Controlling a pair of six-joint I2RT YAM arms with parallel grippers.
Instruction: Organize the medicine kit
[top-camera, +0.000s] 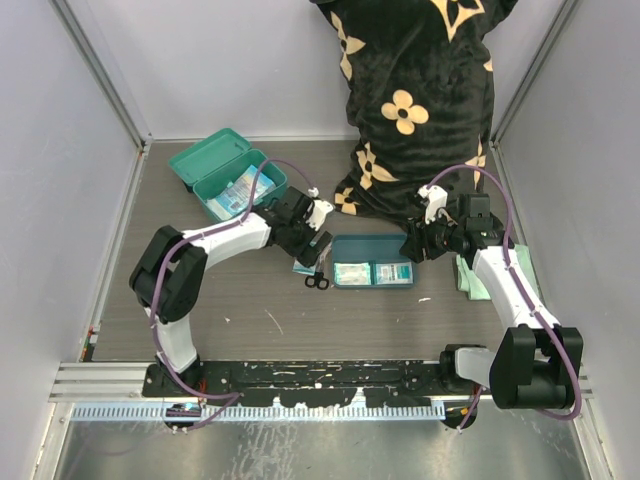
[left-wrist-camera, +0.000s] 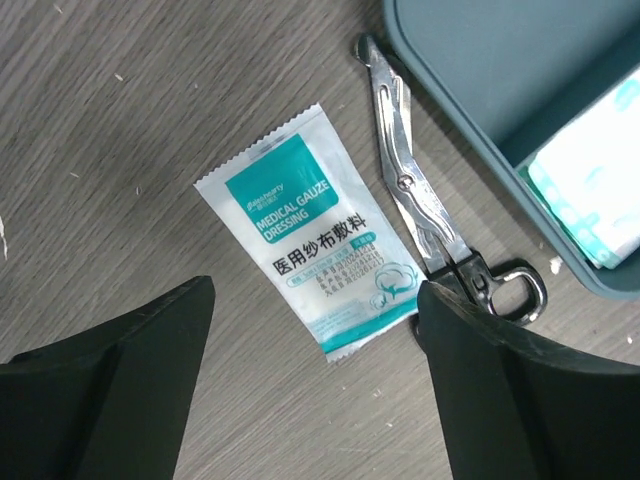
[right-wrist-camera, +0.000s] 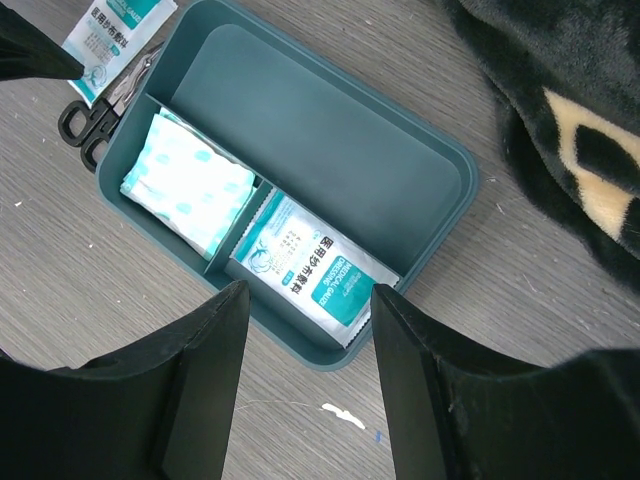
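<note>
A white and teal medical gauze packet (left-wrist-camera: 306, 230) lies on the table beside scissors (left-wrist-camera: 405, 170), left of a grey-blue divided tray (right-wrist-camera: 340, 120). The tray's lower compartments hold a dotted white pack (right-wrist-camera: 186, 185) and a gauze packet (right-wrist-camera: 312, 269); the long compartment is empty. My left gripper hangs open over the loose packet, nothing between its fingers. My right gripper stands open above the tray's right end, also empty.
An open green kit box (top-camera: 214, 183) with packets sits at the back left. A dark patterned plush cloth (top-camera: 410, 90) covers the back right; a green cloth (top-camera: 475, 285) lies under the right arm. The front table is clear.
</note>
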